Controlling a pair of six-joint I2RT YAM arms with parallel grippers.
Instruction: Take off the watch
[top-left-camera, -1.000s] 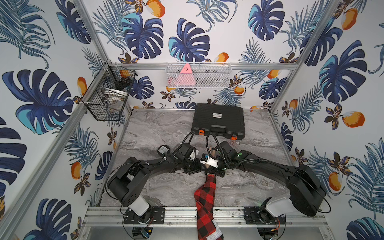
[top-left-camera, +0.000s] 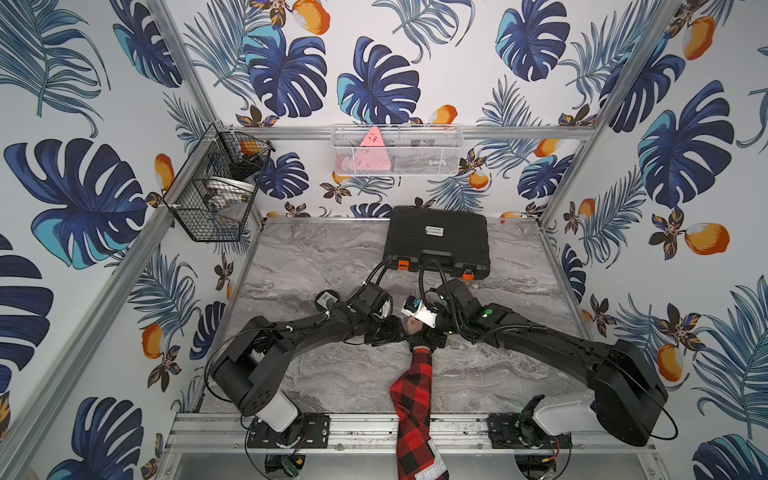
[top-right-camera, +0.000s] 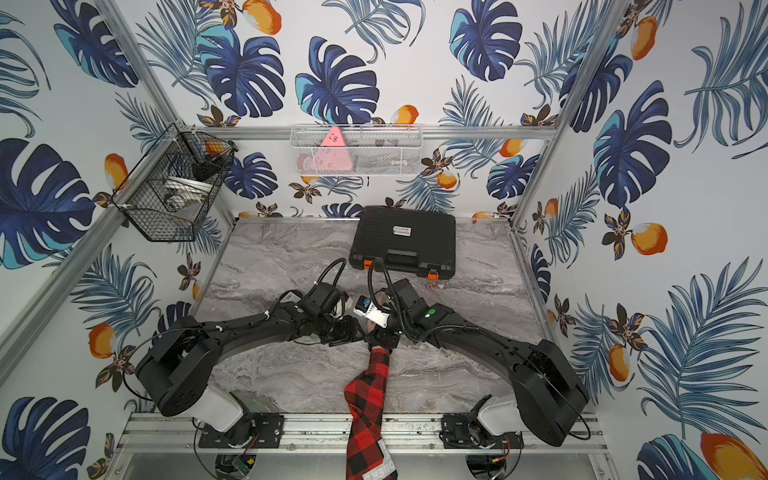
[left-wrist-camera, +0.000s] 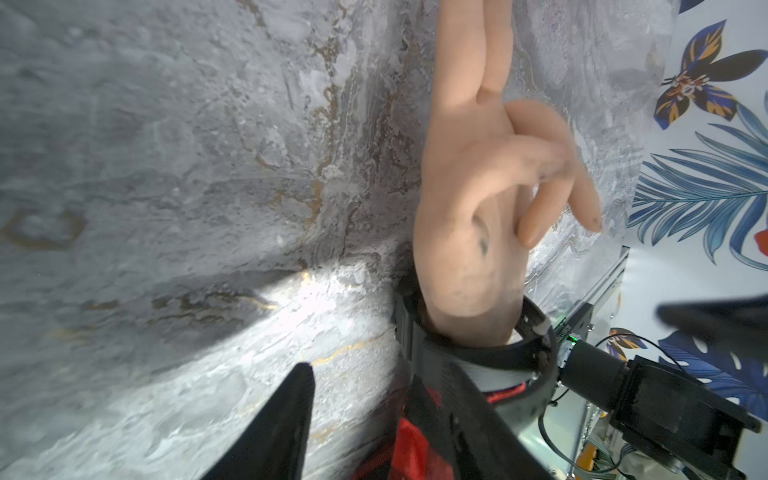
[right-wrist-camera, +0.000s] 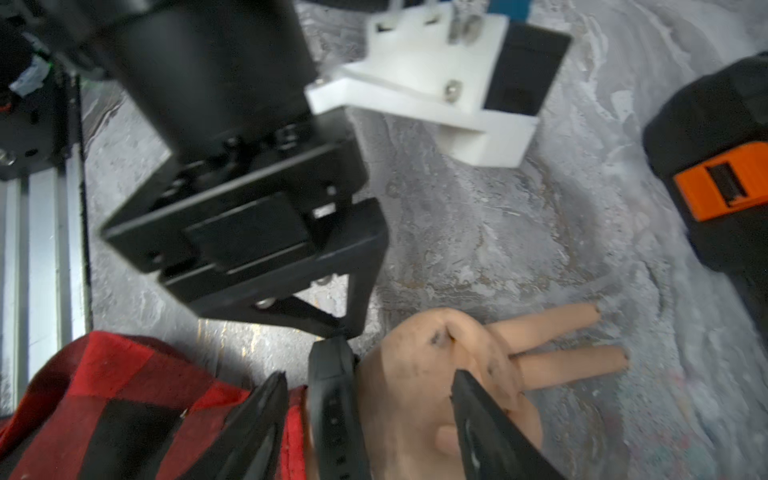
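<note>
The flesh-coloured mannequin hand (left-wrist-camera: 464, 248) points away from a red-checked sleeve (top-left-camera: 412, 416). A black watch band circles its wrist, seen from above as a dark strap (right-wrist-camera: 336, 400) in the right wrist view. My left gripper stands open just short of the band, left of the hand in the top views. My right gripper is above the wrist, its fingers apart on either side of the strap and part of the hand; whether they touch is unclear.
A black case (top-left-camera: 436, 232) lies at the back of the marble table (top-left-camera: 296, 248). A small dark round object (top-left-camera: 326, 299) is behind my left arm. A wire basket (top-left-camera: 224, 184) and a white mesh rack (top-left-camera: 432, 152) hang on the frame. The back left is clear.
The right arm and its gripper have shifted slightly, with the wrist housing a little higher in the top left view. The left arm has moved slightly, and the sleeve has shifted a little rightward.
</note>
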